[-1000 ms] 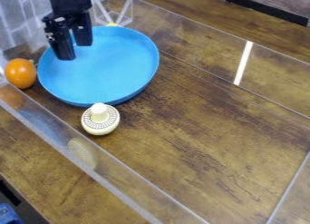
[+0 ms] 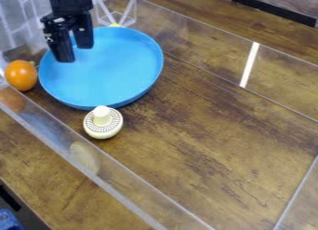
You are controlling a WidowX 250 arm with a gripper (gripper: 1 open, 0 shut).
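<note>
A black gripper point(image 2: 63, 40) hangs at the top left over the far left rim of a blue round plate point(image 2: 106, 71); its fingers point down, and whether anything is between them is not clear. An orange round fruit or vegetable point(image 2: 20, 75) rests left of the plate. A white round knob-topped object point(image 2: 103, 123) lies below the plate.
Clear plastic strips cross the wooden table point(image 2: 218, 141), whose middle and right are largely bare. A tiled wall stands at the back left, and a pale yellow object shows behind the plate.
The gripper has shifted very slightly; the objects on the table look unmoved.
</note>
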